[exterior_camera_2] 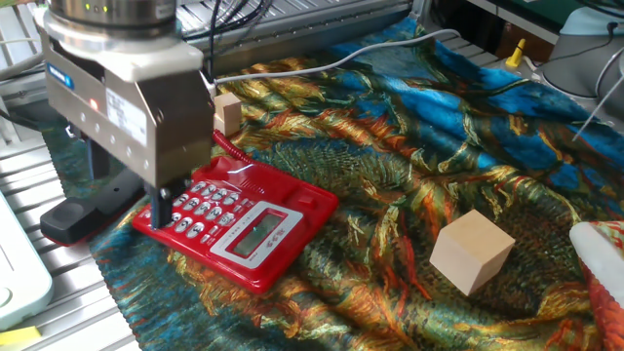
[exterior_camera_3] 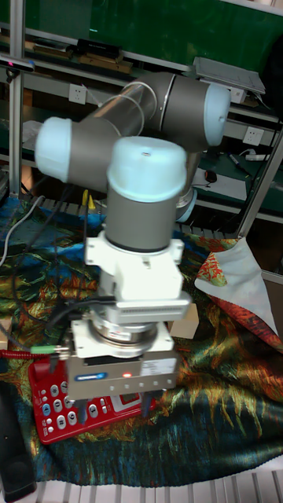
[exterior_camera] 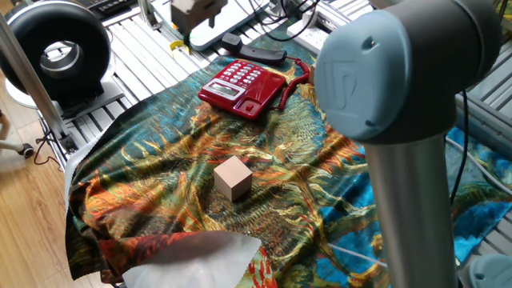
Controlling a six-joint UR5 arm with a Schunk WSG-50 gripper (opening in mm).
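Observation:
A red telephone base [exterior_camera: 244, 86] with grey keys rests on the patterned cloth. Its black handset [exterior_camera: 254, 50] lies off the base, beside it, joined by a curly red cord. In the second exterior view, my gripper [exterior_camera_2: 129, 200] hangs over the keypad side of the telephone [exterior_camera_2: 283, 210] and the handset [exterior_camera_2: 93, 207]. Its two fingers [exterior_camera_2: 158, 207] stand well apart with nothing seen between them. A pale wooden cube [exterior_camera_2: 472, 252] sits on the cloth, away from the gripper. Another wooden block [exterior_camera_2: 227, 113] stands behind the telephone.
The wrinkled cloth [exterior_camera: 152, 172] covers much of the slatted table, its pale underside [exterior_camera: 196, 264] folded over at the front. A black ring-shaped device [exterior_camera: 60, 52] stands at the left. A light cable [exterior_camera_2: 341, 63] crosses the back. Open cloth surrounds the cube.

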